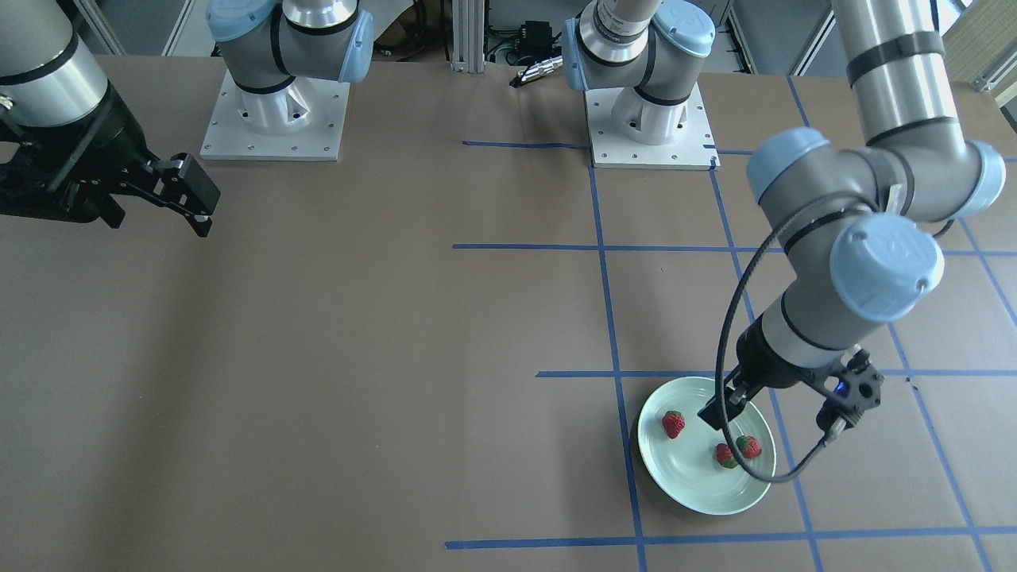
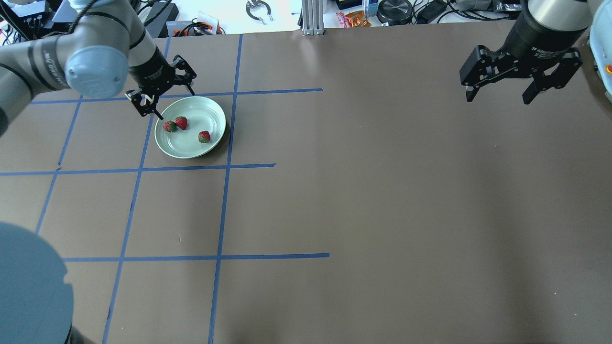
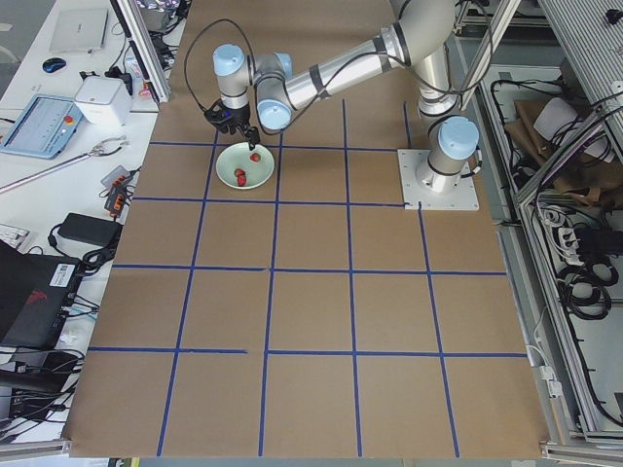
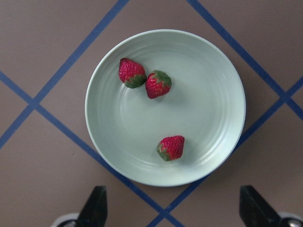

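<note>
A pale green plate (image 4: 123, 118) holds three strawberries: two close together (image 4: 130, 71) (image 4: 157, 86) and one apart (image 4: 170, 147). My gripper (image 2: 177, 107) hangs above the plate in the top view, its fingers spread open on either side. In the left wrist view its two dark fingertips show at the lower corners, with nothing between them over the plate.
A second arm's black gripper (image 2: 519, 74) is at the upper right of the top view. Arm bases (image 1: 651, 143) stand along the back in the front view. The taped table is otherwise clear around the plate.
</note>
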